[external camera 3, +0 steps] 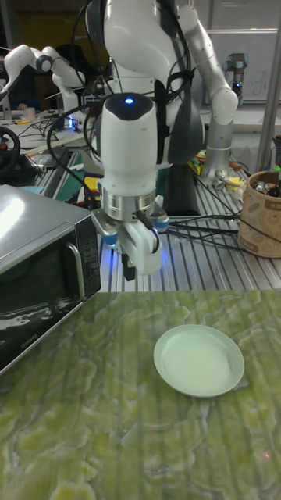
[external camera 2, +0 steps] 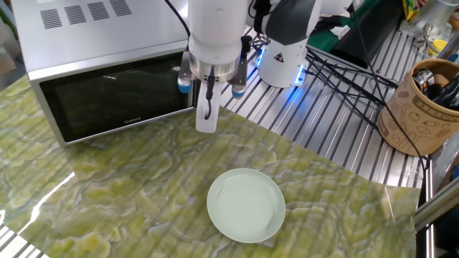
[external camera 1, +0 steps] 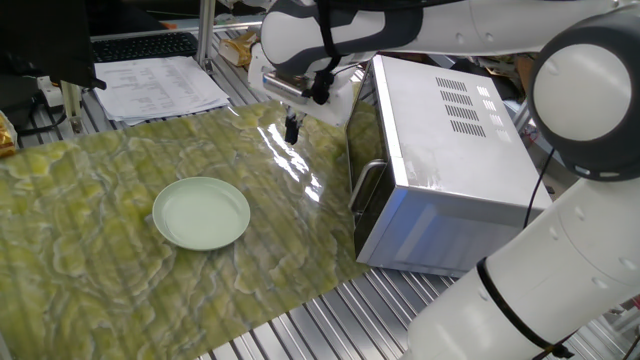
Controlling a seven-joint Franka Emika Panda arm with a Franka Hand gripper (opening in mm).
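A round pale green plate (external camera 1: 202, 213) lies empty on the green marbled mat. It shows whole in the second view as well, the plate (external camera 2: 246, 206) being well in front of the microwave. My gripper (external camera 1: 291, 131) hangs over the mat's far part, just in front of the microwave's door side and away from the plate. Its dark fingers look close together, with nothing visible between them. In the third view the gripper (external camera 3: 129, 268) hangs beside the microwave handle; the gap between its fingers cannot be made out there.
The silver microwave (external camera 1: 455, 150) stands with its door shut and a vertical handle (external camera 1: 368, 187) on its front. Papers (external camera 1: 160, 88) lie behind the mat. A brown container (external camera 2: 419, 107) of tools stands beyond the mat. Around the plate the mat (external camera 2: 129, 204) is clear.
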